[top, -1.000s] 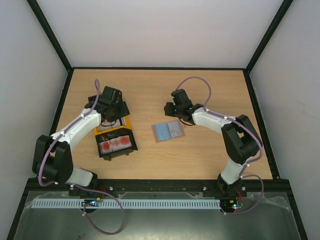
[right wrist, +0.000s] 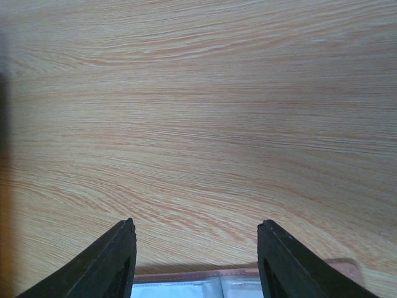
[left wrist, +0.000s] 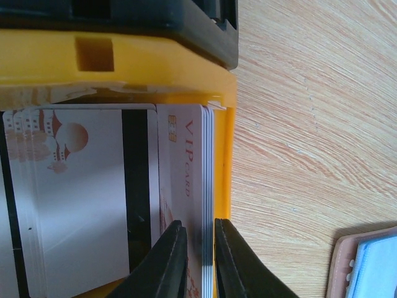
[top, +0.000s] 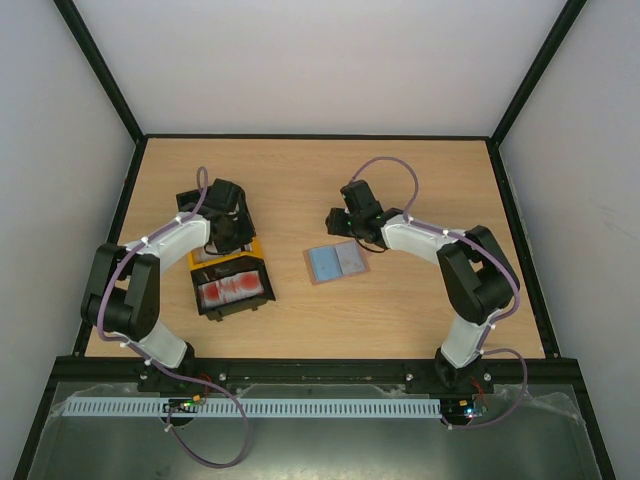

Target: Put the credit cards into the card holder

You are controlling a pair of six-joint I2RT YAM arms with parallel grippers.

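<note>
White bank cards stand in a yellow and black box (top: 228, 264) at the left. In the left wrist view, a stack of VIP cards (left wrist: 183, 146) stands on edge against the box's right wall. My left gripper is over that stack, part open, a finger on each side of the cards' edges; contact cannot be made out. The card holder (top: 337, 261) lies open on the table, with blue and grey clear pockets (right wrist: 170, 289). Just beyond it, my right gripper is open above bare table, nothing between its fingers.
More cards (left wrist: 87, 186) with black bands fill the left of the box. Red-marked cards (top: 231, 288) lie in its black front compartment. Bare table (top: 290, 190) separates box and holder, and the far right is clear.
Compared with about a second ago, my left arm has shifted slightly forward and lower over the box. The right arm has barely moved. Box and holder stay in place.
</note>
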